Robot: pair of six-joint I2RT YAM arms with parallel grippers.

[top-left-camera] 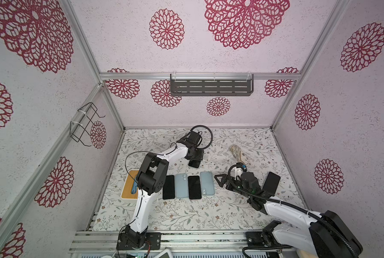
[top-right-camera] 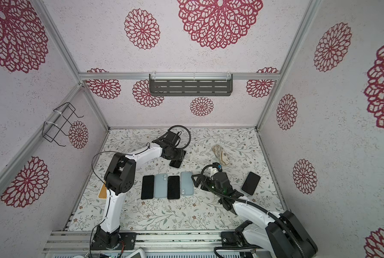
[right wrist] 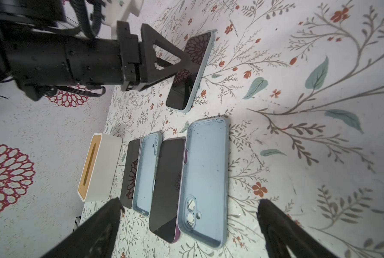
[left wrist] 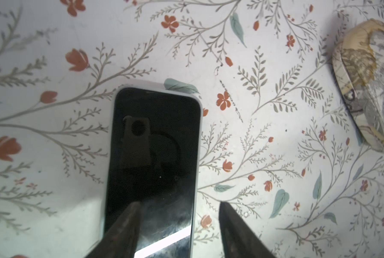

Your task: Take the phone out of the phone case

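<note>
A phone in a light case (left wrist: pixel 155 163) lies at the back middle, screen up. My left gripper is over it with fingers apart, nothing held; the right view also shows it (right wrist: pixel 166 64) above that phone. My right gripper stands open at the right, facing the row of two bare black phones (top-left-camera: pixel 168 187) (top-left-camera: pixel 194 187) and two empty light blue cases (top-left-camera: pixel 181 185) (top-left-camera: pixel 207 183).
An orange-topped white box (right wrist: pixel 108 167) sits at the left, another dark phone (top-right-camera: pixel 250 183) at the right, and a crumpled translucent item (left wrist: pixel 363 86) at the back right. A grey rack (top-left-camera: pixel 211 88) hangs on the back wall.
</note>
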